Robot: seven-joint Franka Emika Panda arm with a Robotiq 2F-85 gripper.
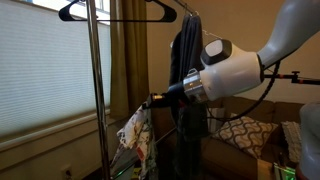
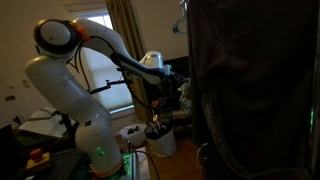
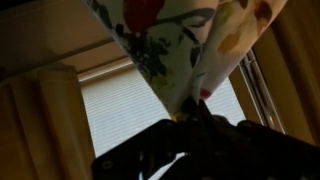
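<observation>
A white cloth with a colourful floral print [image 1: 138,140] hangs from my gripper [image 1: 150,102], whose fingers are shut on its upper part. In the wrist view the cloth [image 3: 165,45] is gathered to a point at the gripper; the dark fingers pinch it there. Its lower end is hard to make out in the first exterior view. The gripper sits beside the metal rack pole [image 1: 98,85], to the right of it, well below the hangers.
An empty black hanger [image 1: 115,14] hangs high on the rack. Dark garments [image 1: 185,62] hang behind the gripper. At the back stands a sofa with a patterned cushion [image 1: 243,135]. A pale bin [image 2: 160,140] stands on the floor; a dark hanging garment [image 2: 255,75] blocks much of the second exterior view.
</observation>
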